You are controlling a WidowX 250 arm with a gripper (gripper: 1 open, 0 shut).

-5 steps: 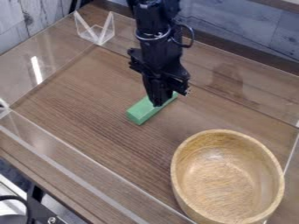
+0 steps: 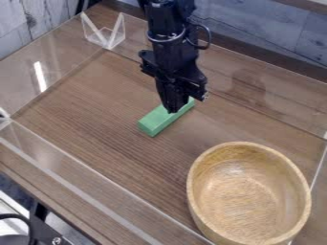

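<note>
A black robot arm comes down from the top middle, its gripper (image 2: 171, 96) hanging over a green oblong block (image 2: 163, 121) on the wooden table (image 2: 83, 134). The gripper hides the block's upper right part. Whether its fingers are open or shut, or touch the block, I cannot tell.
A large, empty, light wooden bowl (image 2: 247, 191) fills the lower right. A clear plastic piece stands at the left edge, and a black cable lies at the bottom left corner. Grey walls border the table at the back. The table's left is otherwise clear.
The gripper has shifted very slightly; the block and bowl look unmoved.
</note>
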